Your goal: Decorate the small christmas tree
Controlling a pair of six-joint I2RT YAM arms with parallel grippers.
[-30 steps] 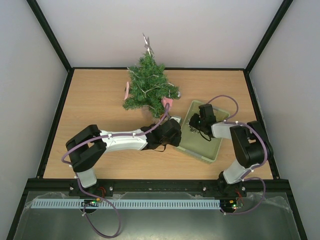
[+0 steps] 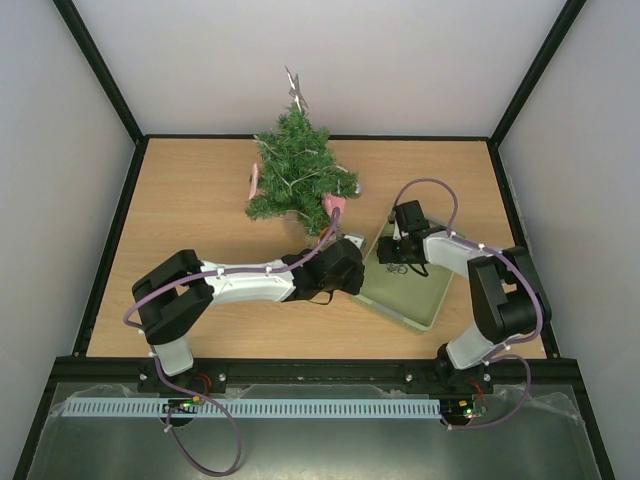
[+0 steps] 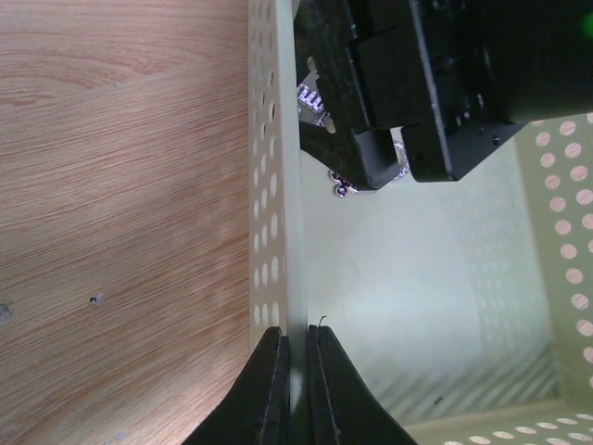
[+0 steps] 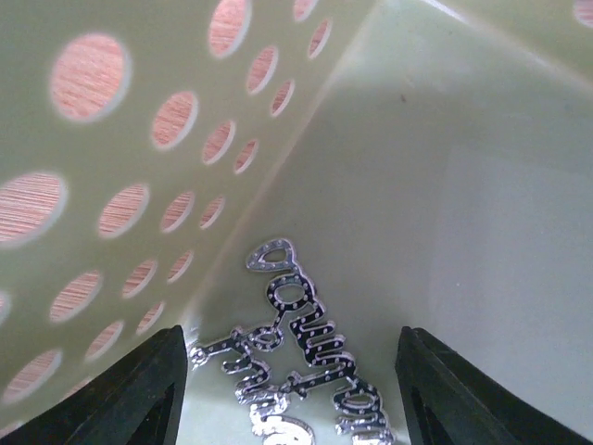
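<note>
The small Christmas tree stands at the back with pink ornaments on it and a silver topper. My left gripper is shut on the rim of the pale green basket, near its left side. My right gripper is open down inside the basket, around silver glittery ornaments lying on the floor beside a perforated wall. In the left wrist view the right gripper's black body hides part of these ornaments.
The wooden table is clear on the left. The basket fills the right side, close to the tree. Walls and a dark frame border the table.
My right arm has shifted slightly within the basket, its wrist now a little further left than before. The left arm and basket look nearly unchanged.
</note>
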